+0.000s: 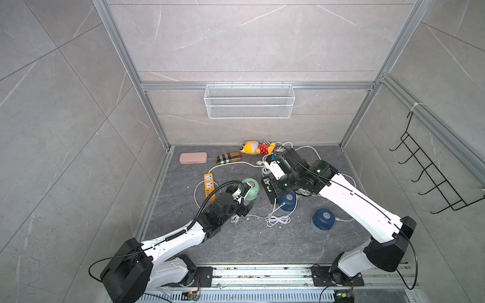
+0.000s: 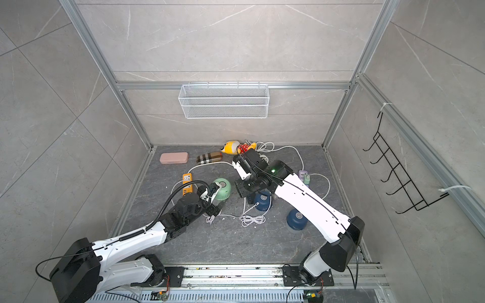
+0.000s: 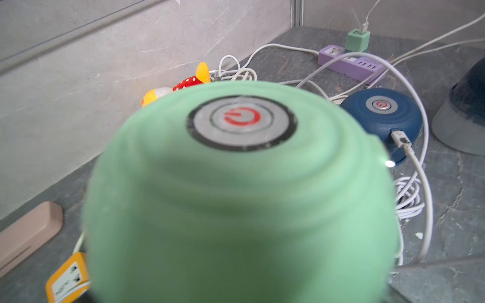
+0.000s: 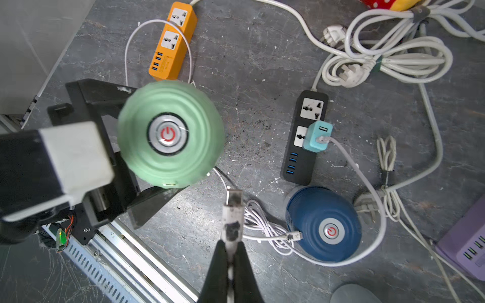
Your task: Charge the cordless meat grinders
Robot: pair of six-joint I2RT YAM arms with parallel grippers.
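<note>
The green meat grinder fills the left wrist view, its power button up. My left gripper has its fingers spread around it; whether both touch is hidden. My right gripper is shut on a white charging plug (image 4: 232,222), metal tip pointing away from the fingers. In the right wrist view, the plug is apart from the green grinder, to its lower right. A blue grinder (image 4: 324,224) has a white plug (image 4: 294,235) in its side. Another blue grinder (image 1: 323,218) stands farther right with a cable beside it.
A black power strip (image 4: 298,161) holds a cyan adapter (image 4: 317,136). An orange strip (image 4: 171,45) lies left and a purple strip (image 3: 348,63) right. Loose cables cross the table. Its front middle is mostly clear.
</note>
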